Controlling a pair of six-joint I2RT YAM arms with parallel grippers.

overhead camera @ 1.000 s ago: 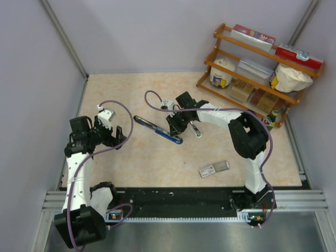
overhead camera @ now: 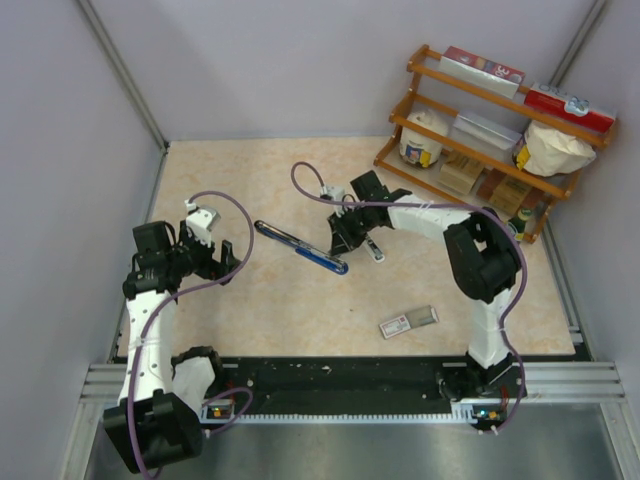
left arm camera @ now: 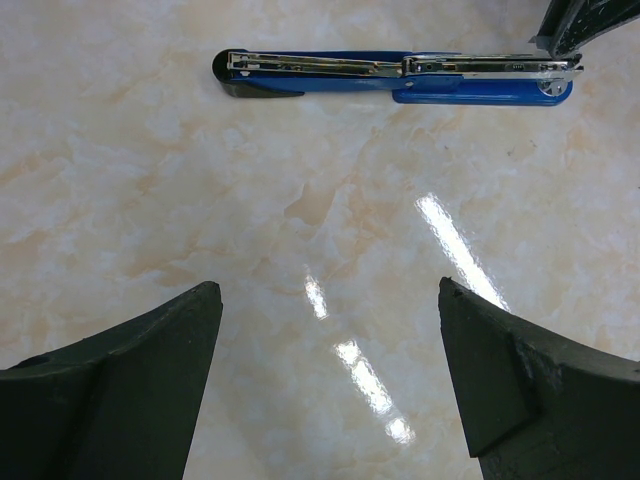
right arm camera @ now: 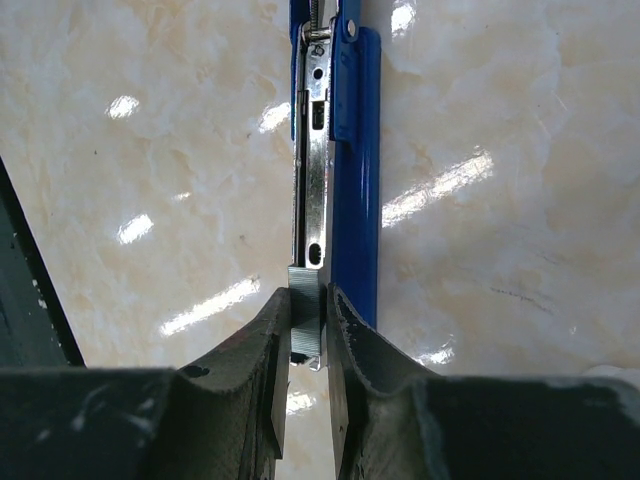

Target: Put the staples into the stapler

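The blue stapler (overhead camera: 300,247) lies opened out lengthwise in the middle of the table, its metal channel facing up. In the right wrist view a short grey strip of staples (right arm camera: 306,308) is at the near end of the channel (right arm camera: 317,160), in line with it. My right gripper has its fingertips close on both sides of that strip; whether they press on it is unclear. One dark right fingertip (left arm camera: 562,45) shows at the stapler's end in the left wrist view. Far from the stapler, my left gripper stands open over bare table.
A grey-and-white staple box (overhead camera: 408,322) lies near the front edge. Close to the right gripper is a small pale item with dark ends (overhead camera: 373,249). A wooden rack (overhead camera: 475,150) with boxes and tubs fills the back right. Table between left arm and stapler is clear.
The left arm and the stapler have stayed put.
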